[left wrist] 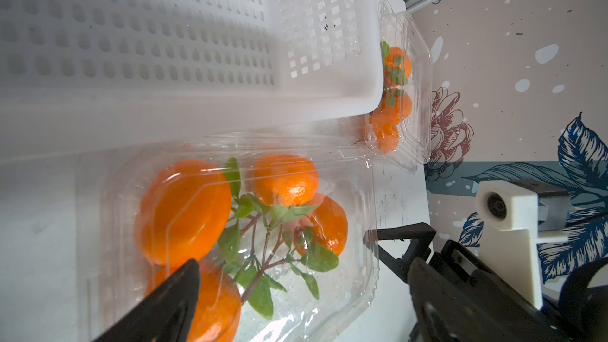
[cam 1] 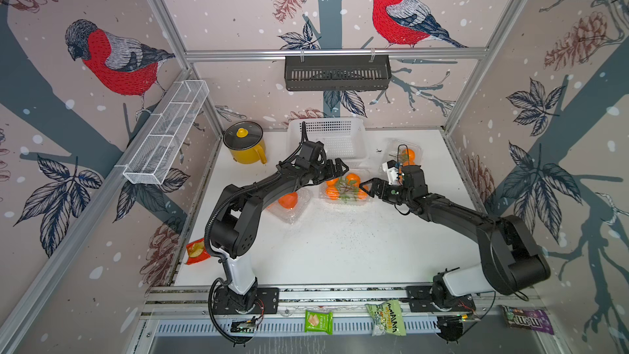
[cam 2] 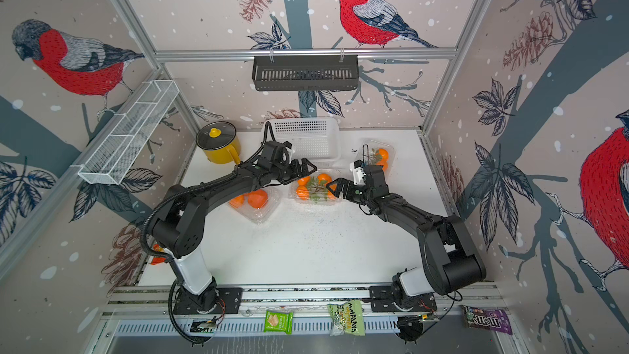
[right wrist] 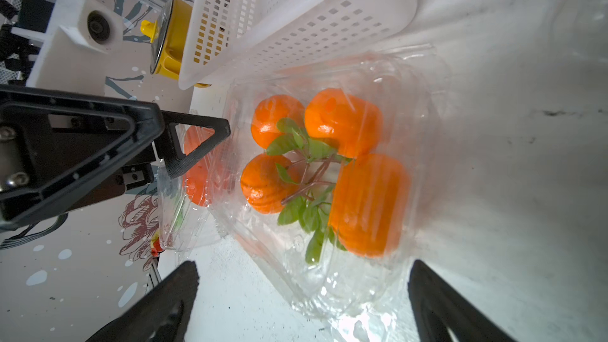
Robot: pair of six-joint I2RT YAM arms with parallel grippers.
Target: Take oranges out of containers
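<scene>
A clear plastic container (cam 1: 347, 202) with several oranges and a leafy green sprig stands mid-table. My left gripper (cam 1: 341, 167) is open at its back left, and my right gripper (cam 1: 365, 186) is open at its right side. In the left wrist view a large orange (left wrist: 186, 212) lies inside the clear walls, with nothing between the blurred fingers. From the right wrist, an orange (right wrist: 370, 205) shows beside the sprig, and those fingers (right wrist: 437, 297) are empty too. Whether a lid covers this container I cannot tell. Another container (cam 2: 260, 215) sits left, a third (cam 2: 391, 145) back right.
Behind the middle container stands an empty white basket (cam 1: 327, 150), close to it. A yellow pot (cam 1: 245, 152) is at the back left and a red packet (cam 1: 196, 251) at the left edge. The table's front is clear.
</scene>
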